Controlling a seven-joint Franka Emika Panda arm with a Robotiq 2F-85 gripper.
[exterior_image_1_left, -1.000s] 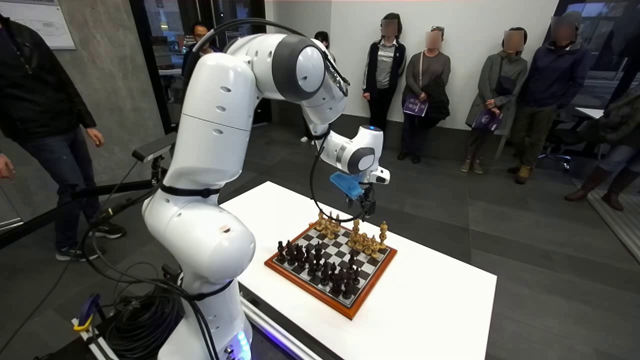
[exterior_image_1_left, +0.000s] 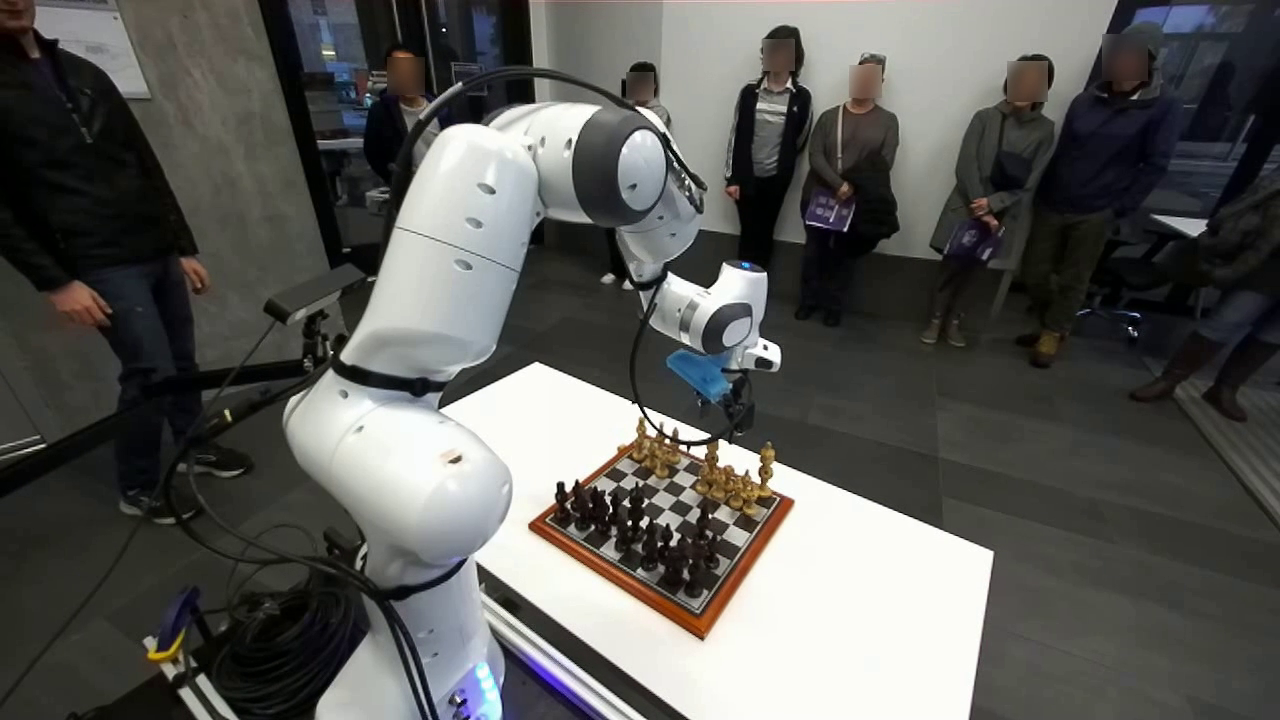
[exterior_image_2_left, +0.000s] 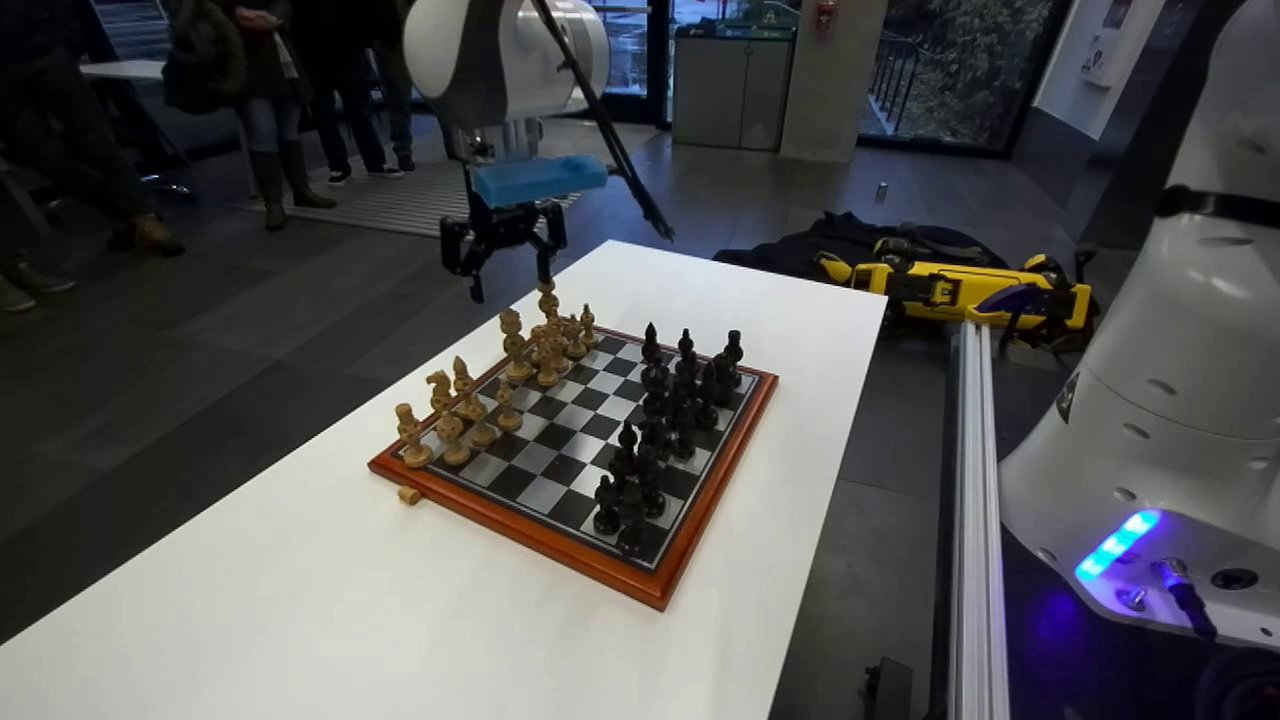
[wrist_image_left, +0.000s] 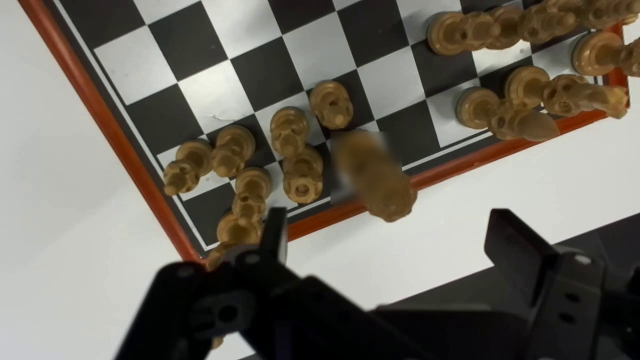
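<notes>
A chessboard with a reddish wooden frame (exterior_image_1_left: 752, 564) lies on the white table, bearing light wooden pieces along its far side and dark pieces (exterior_image_2_left: 684, 402) along the side nearer the arm's base. My gripper is open above the far edge of the board, its fingers (wrist_image_left: 519, 252) wide apart. Between and ahead of them in the wrist view rises a tall light piece (wrist_image_left: 384, 189), partly blurred and not held. A cluster of light pieces (wrist_image_left: 303, 174) stands to its left. In exterior view 2 the gripper (exterior_image_2_left: 510, 270) hangs over the light pieces near the board's back corner.
The white table (exterior_image_1_left: 894, 600) is mostly bare on both sides of the board. A small wooden bit (exterior_image_2_left: 409, 494) lies beside the frame. More light pieces (wrist_image_left: 477, 108) stand at the right in the wrist view. A yellow machine (exterior_image_2_left: 972, 294) rests on the floor. Several people stand around the room.
The arm has leaned forward and my gripper has shifted slightly away from the base. The chess pieces look unmoved. A person at the left has moved.
</notes>
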